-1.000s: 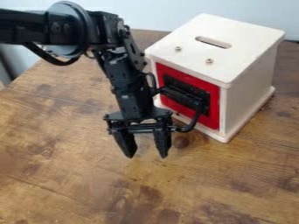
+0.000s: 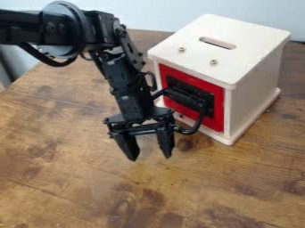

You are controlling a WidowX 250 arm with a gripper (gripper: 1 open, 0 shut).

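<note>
My black gripper [image 2: 148, 145] hangs over the wooden table in front and left of a pale wooden box [image 2: 255, 82], its two fingers pointing down and apart, with nothing seen between them. The box has a slot [image 2: 218, 43] in its top and a red front panel [image 2: 216, 126] carrying a black fitting [image 2: 202, 101], partly hidden by my arm and cable.
The brown tabletop [image 2: 84, 191] is clear in front and to the left. A pale wall shows behind the table at the upper left.
My arm and gripper have shifted very slightly to the left over the last second. The box has not moved.
</note>
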